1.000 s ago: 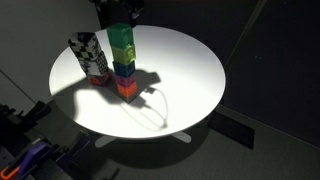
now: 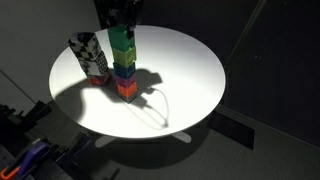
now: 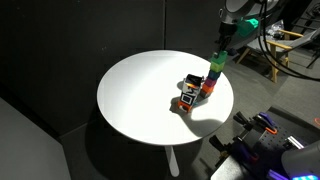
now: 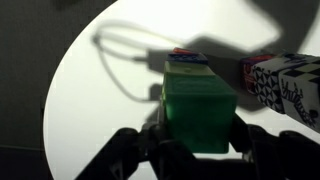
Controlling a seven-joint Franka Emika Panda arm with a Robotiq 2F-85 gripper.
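A tall stack of coloured blocks (image 2: 124, 72) stands upright on the round white table, with a green block (image 2: 121, 39) on top and yellow, blue, purple and orange-red ones below. In the wrist view the green block (image 4: 200, 112) fills the middle, seen from above. My gripper is at that block, its dark fingers part open to either side; whether they touch it is unclear. From exterior view 1, the gripper (image 2: 122, 20) is a dark shape at the stack's top. The stack (image 3: 212, 78) is at the table's right in exterior view 2.
Close beside it stands a shorter stack of black-and-white patterned blocks (image 2: 90, 55), a red block (image 2: 100, 79) at its base. The white table (image 3: 140, 85) is otherwise bare, with wide free room away from the stacks.
My gripper has come down onto the top of the coloured stack and now covers part of the green block's upper end. Both stacks stand where they were.
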